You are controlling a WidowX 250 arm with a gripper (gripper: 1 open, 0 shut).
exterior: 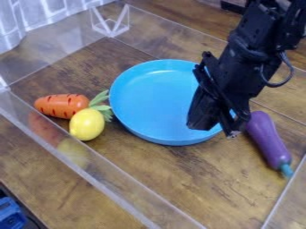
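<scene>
A blue plate [157, 98] lies in the middle of the wooden surface. My black gripper [216, 121] hangs over the plate's right side, pointing down; whether its fingers are open is hard to make out, and I see nothing held. A purple eggplant [267, 142] lies to the right of the plate, beside the gripper. On the left are an orange toy carrot [63, 105] with green leaves and a yellow lemon [86, 124], both beside the plate.
Clear plastic walls [39, 134] border the wooden surface [156, 179]. The front middle of the surface is bare. A blue object [10, 215] is at the lower left corner, outside the wall.
</scene>
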